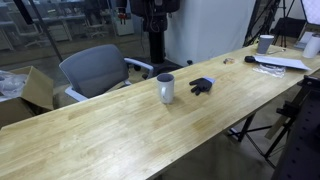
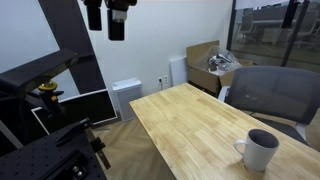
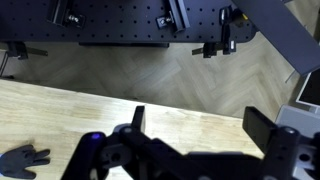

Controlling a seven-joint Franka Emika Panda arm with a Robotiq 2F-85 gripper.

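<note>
On the light wooden table [image 1: 100, 140] stands a pale grey mug [image 1: 167, 91], upright, with a handle; the second exterior view has this mug [image 2: 259, 151] near the lower right. Beside it lies a small dark, glove-like item [image 1: 201, 87], also at the lower left of the wrist view [image 3: 20, 162]. My gripper [image 2: 105, 22] hangs high, at the upper left of the second exterior view and far from the mug. In the wrist view my gripper is open, its dark fingers wide apart with only the table edge and floor showing between them.
An office chair [image 2: 265, 98] stands against the table's far side, with an open cardboard box [image 2: 208, 68] beyond. A second cup [image 1: 265, 44] and papers [image 1: 280, 61] sit at the table's far end. Much of the tabletop is bare.
</note>
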